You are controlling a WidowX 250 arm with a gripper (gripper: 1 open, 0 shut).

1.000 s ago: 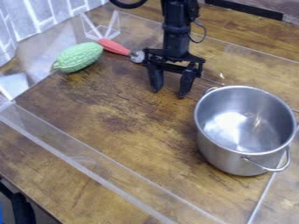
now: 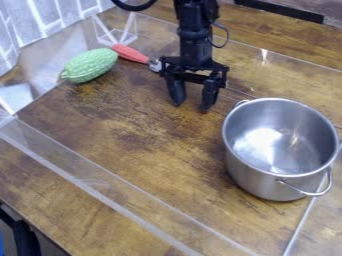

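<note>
The black robot arm reaches down from the top centre, its gripper (image 2: 194,88) low over the wooden table (image 2: 120,160), between a red-handled utensil and a large pot. The dark fingers are open and hold nothing. The red-handled utensil (image 2: 126,52) lies left of the gripper, its metal end close to it. A green oval object (image 2: 90,64) sits at the upper left. A steel pot (image 2: 278,150) stands at the right.
The table's middle and lower left are bare. Light strips (image 2: 100,185) cross the lower left. A white object (image 2: 14,98) is at the left edge.
The arm and gripper have shifted very slightly left. The utensil, green object and pot look unmoved.
</note>
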